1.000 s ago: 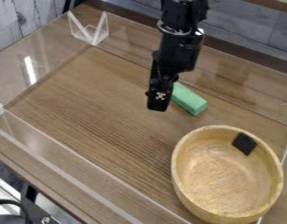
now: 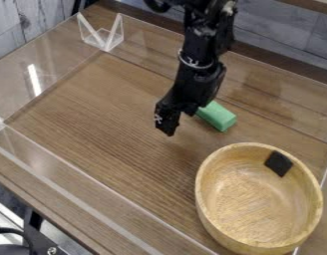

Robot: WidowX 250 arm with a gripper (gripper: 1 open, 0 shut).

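The black gripper (image 2: pixel 182 114) hangs from the arm at the top centre of the camera view, its fingers open and angled down to the left. Just right of it a green block (image 2: pixel 214 116) lies on the wooden table (image 2: pixel 87 139), its left end partly behind the gripper. Whether the fingers touch the block cannot be told. A large tan bowl (image 2: pixel 222 219) sits at the lower right, with a small black block (image 2: pixel 278 162) at its upper right.
A white wire-like object (image 2: pixel 105 34) stands at the back left. Black cables lie at the bottom left corner. The left and middle of the table are clear.
The gripper has turned and moved down and slightly left, now covering part of the green block's left end. The bowl has not moved.
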